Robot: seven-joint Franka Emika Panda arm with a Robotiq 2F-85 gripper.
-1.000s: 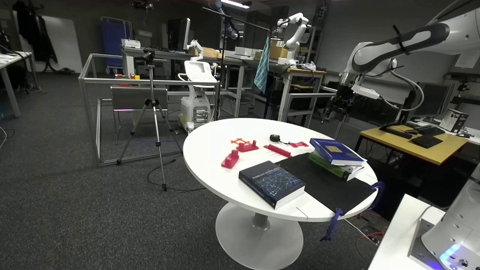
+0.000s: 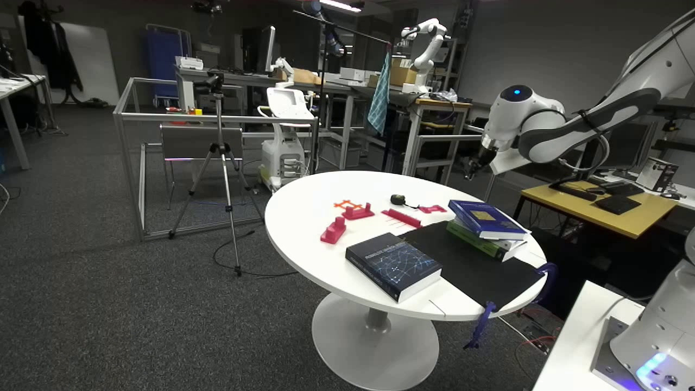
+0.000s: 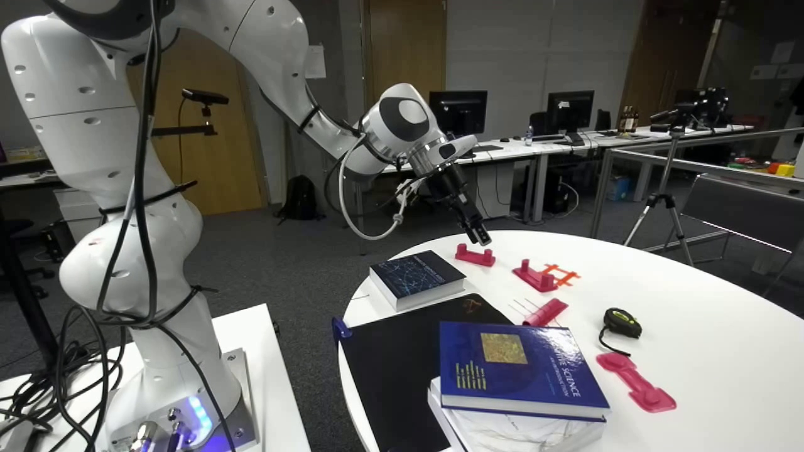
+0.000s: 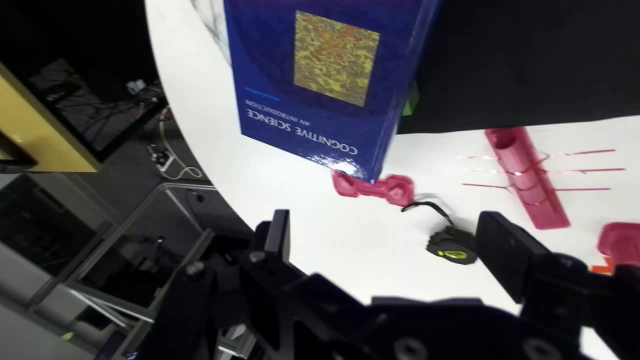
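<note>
My gripper is open and empty, its two dark fingers wide apart above the white round table [image 4: 324, 240]. Between and beyond the fingers, the wrist view has a black tape measure [image 4: 453, 245] with a yellow-green label. A flat pink part [image 4: 375, 187] lies close to it, on the open tabletop beside a blue book [image 4: 312, 120]. Right of these is a pink tube-like piece [image 4: 528, 177] with thin rods. In exterior view 1 the gripper [image 2: 470, 172] hangs in the air past the table's far right side, touching nothing.
The blue book tops a stack with a green book [image 2: 479, 241] on a black mat [image 2: 495, 273]. A dark book [image 2: 394, 264] lies at the near edge. Pink brackets [image 2: 334, 231] and an orange lattice [image 2: 347, 205] sit on the left. White tabletop is bare at far left.
The arm's wrist has turned and tilted, so the gripper now points differently in exterior view 1, with its tip at nearly the same spot. Everything on the table is unmoved.
</note>
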